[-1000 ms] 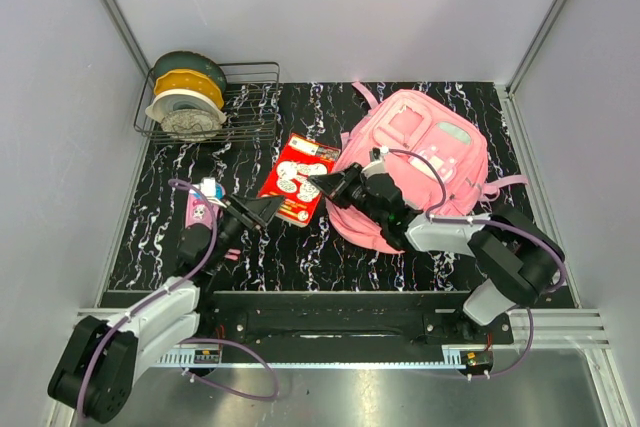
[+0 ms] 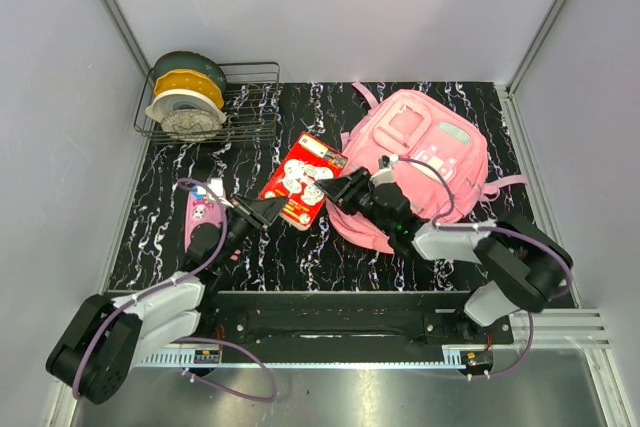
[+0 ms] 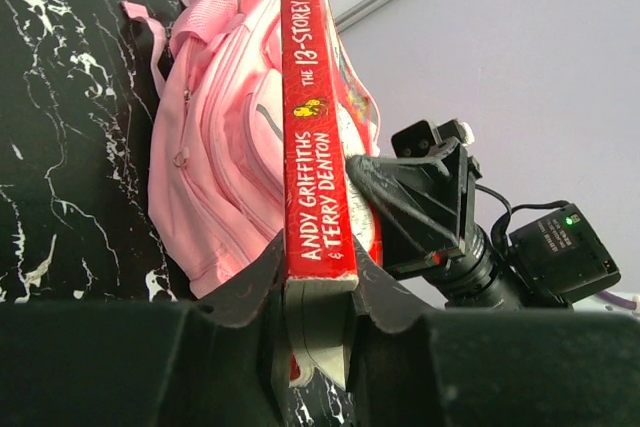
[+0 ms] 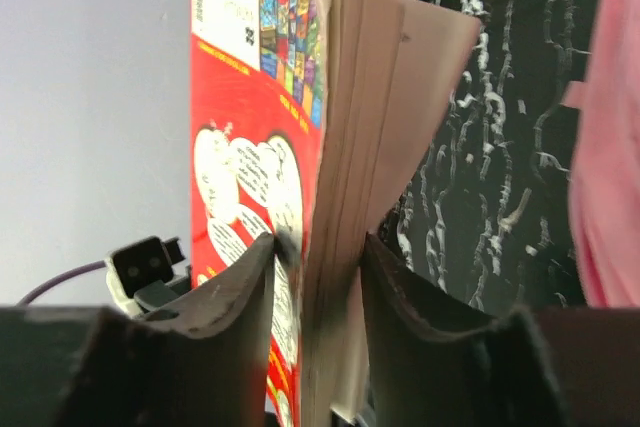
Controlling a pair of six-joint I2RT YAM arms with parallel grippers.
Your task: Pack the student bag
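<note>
The red book [image 2: 302,177] is held tilted above the table between both grippers. My left gripper [image 2: 272,213] is shut on its spine end, with a finger on either side of the spine [image 3: 312,147] in the left wrist view. At the opposite page edge, my right gripper [image 2: 328,193] has its fingers spread around the book, slightly apart from each other. In the right wrist view the pages [image 4: 350,147] sit between those fingers. The pink bag [image 2: 400,127] lies on the right of the table, partly behind the right arm.
A wire rack [image 2: 250,107] with several plates and bowls stands at the back left. Partly covered by the left arm is a pink item [image 2: 197,209] with a cartoon face. The dark marbled table [image 2: 290,272] is bare at front centre.
The right gripper has shifted slightly right in the top view.
</note>
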